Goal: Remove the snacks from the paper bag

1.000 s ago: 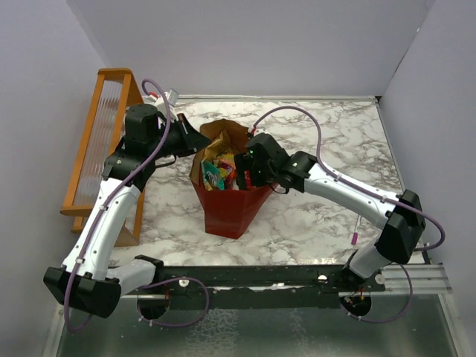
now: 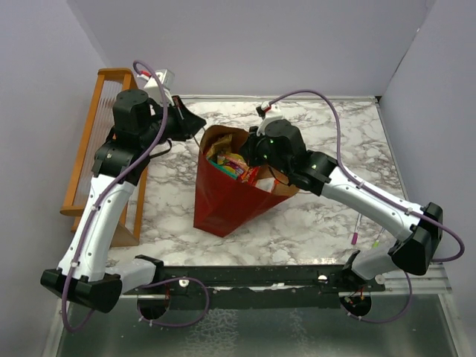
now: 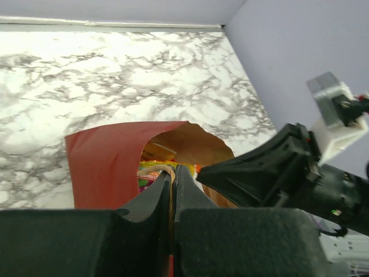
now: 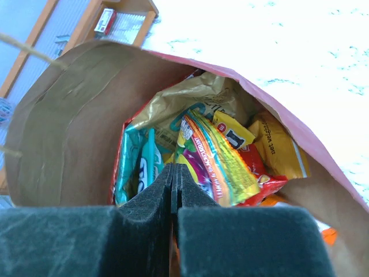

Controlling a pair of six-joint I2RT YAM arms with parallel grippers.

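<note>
A red paper bag [image 2: 216,204] with a brown inside leans on the marble table, its mouth raised. My left gripper is shut on the bag's cord handle at its left side. Over the bag's mouth, my right gripper is shut with nothing between its fingers. Beneath it lie a striped rainbow packet [image 4: 210,158], a teal packet [image 4: 150,164], a yellow packet [image 4: 233,130], a gold packet [image 4: 277,144] and a red one [image 4: 253,161]. An orange-and-white packet [image 4: 328,234] lies outside the right fingers, largely hidden behind them.
An orange wooden rack [image 2: 88,141] with ribbed clear panels stands left of the bag. A pink-tipped stick [image 2: 355,238] lies at the right. The marble table [image 2: 327,123] is otherwise bare behind and right of the bag.
The right gripper has gone from open over the orange-and-white packet to shut, and has risen. Its fingers missed the orange-and-white packet, which still lies in the bag. The bag's mouth has come up and the bag tilts. The left gripper still grips the handle.
</note>
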